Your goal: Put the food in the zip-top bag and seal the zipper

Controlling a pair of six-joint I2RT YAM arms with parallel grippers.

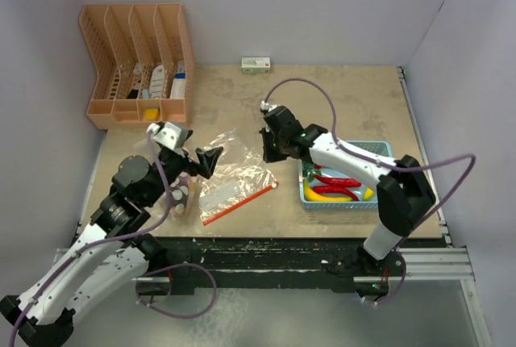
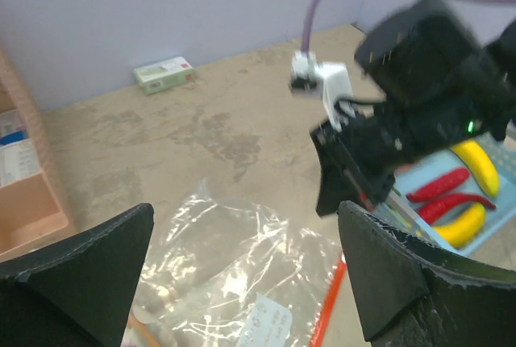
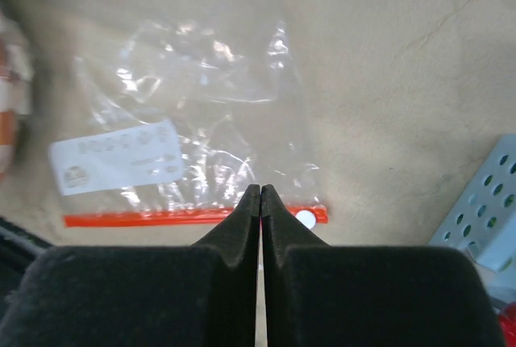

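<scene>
A flat, empty clear zip top bag point(image 1: 234, 171) lies on the table between the arms. Its red zipper strip point(image 1: 239, 204) runs along the near edge, with a white slider point(image 3: 305, 218) at its right end. My right gripper is shut with nothing between its fingers; in the right wrist view the tips appear over the bag's zipper edge, and the bag is outside them. My left gripper stands open and empty above the bag's left part. Red peppers point(image 1: 337, 180) and a yellow banana point(image 1: 325, 194) lie in the blue basket.
A filled clear bag point(image 1: 181, 192) lies left of the empty one, partly under my left arm. The blue basket point(image 1: 330, 205) sits at the right. A peach divided rack point(image 1: 97, 109) and a small box point(image 1: 255, 64) stand at the back. The back middle is clear but for the small box.
</scene>
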